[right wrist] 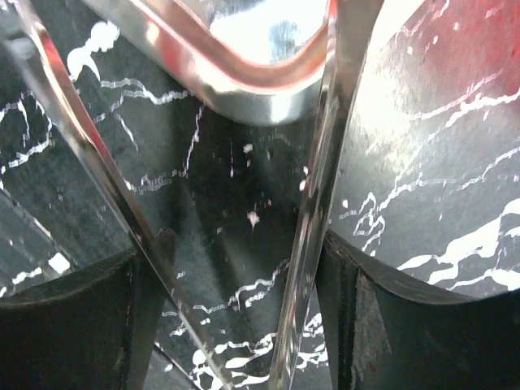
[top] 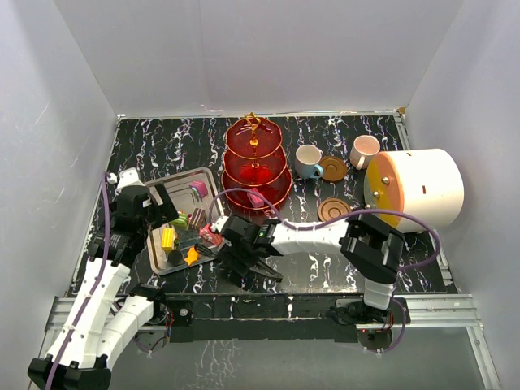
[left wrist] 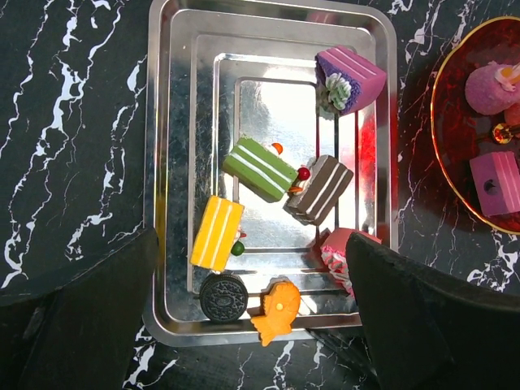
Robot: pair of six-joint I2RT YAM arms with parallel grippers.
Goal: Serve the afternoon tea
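Over the metal tray [left wrist: 172, 203], my left gripper [top: 166, 207] stands open with nothing between its fingers. My right gripper has its fingers against both arms of a pair of metal tongs [right wrist: 305, 236], which are spread apart; their tips lie outside the right wrist view. In the top view they reach the tray's front right corner, beside a pink frosted cake [left wrist: 340, 258] partly hidden by my left finger. The tray also holds a green cake [left wrist: 260, 168], brown cake [left wrist: 319, 189], yellow cake [left wrist: 217, 233], purple cake [left wrist: 351, 79], black cookie [left wrist: 223, 297] and orange fish-shaped treat [left wrist: 278, 313].
A red three-tier stand [top: 234, 179] stands right of the tray; its bottom plate bears a pink square cake [left wrist: 494, 183] and pink round cake [left wrist: 487, 88]. A blue-white mug [top: 309, 162], pink mug [top: 365, 152], brown coasters and a white barrel-shaped case [top: 426, 187] stand further right.
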